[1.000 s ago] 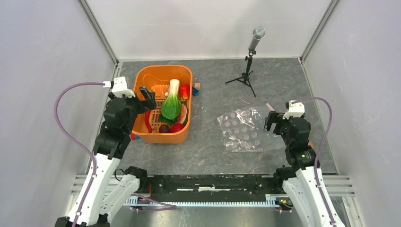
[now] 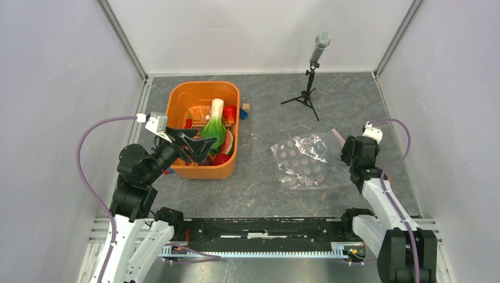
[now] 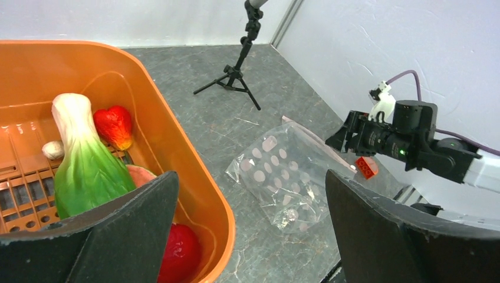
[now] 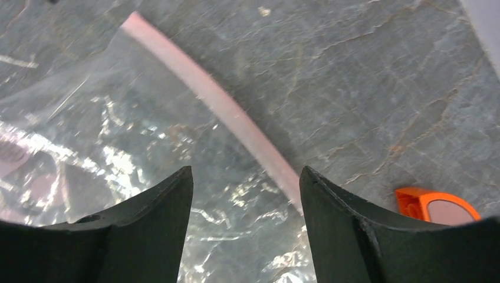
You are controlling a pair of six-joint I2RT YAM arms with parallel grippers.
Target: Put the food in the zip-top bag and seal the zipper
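An orange bin [image 2: 177,171] holds toy food: a bok choy [image 3: 85,171], a red pepper [image 3: 115,125], a melon slice [image 2: 229,141] and more red items. The clear zip bag [image 2: 303,165] lies flat on the right, its pink zipper strip [image 4: 224,106] toward the right. My left gripper [image 2: 199,147] is open above the bin's right part, nothing between its fingers. My right gripper is part open over the zipper end of the bag, nothing visible between its fingers.
A microphone on a tripod [image 2: 306,94] stands at the back. Small blocks [image 2: 243,114] lie beside the bin, and an orange-red piece [image 4: 413,200] near the bag. The floor between bin and bag is clear.
My left gripper has moved right and toward the front over the bin, turning. My right gripper has shifted right and turned beside the bag's zipper edge.
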